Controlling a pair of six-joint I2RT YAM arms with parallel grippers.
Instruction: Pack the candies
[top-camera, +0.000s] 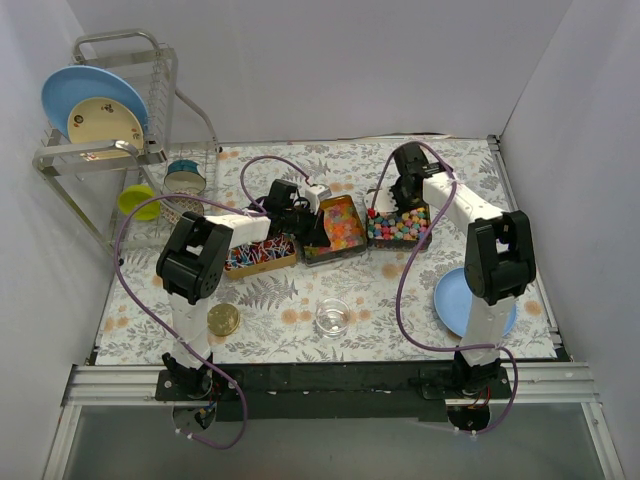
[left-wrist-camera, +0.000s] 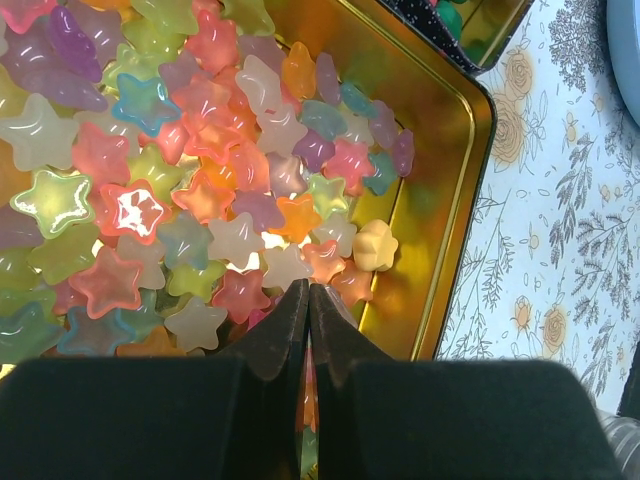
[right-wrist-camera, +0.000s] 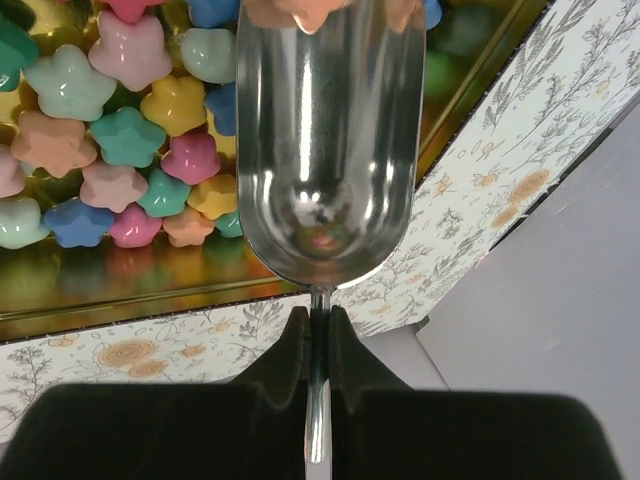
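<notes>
My right gripper is shut on the thin handle of a metal scoop. A few peach candies show at the scoop's far end; its bowl near the handle is bare. The scoop hangs over the right tray, which holds opaque star candies in many colours. My left gripper is shut, its fingertips low among translucent star candies in the middle tray. No candy shows between them. On the cloth in front stands a clear glass jar.
A left tray of red, white and blue candies sits beside the middle one. A gold lid lies front left, a blue plate at right. The dish rack rises at back left. The front middle cloth is mostly free.
</notes>
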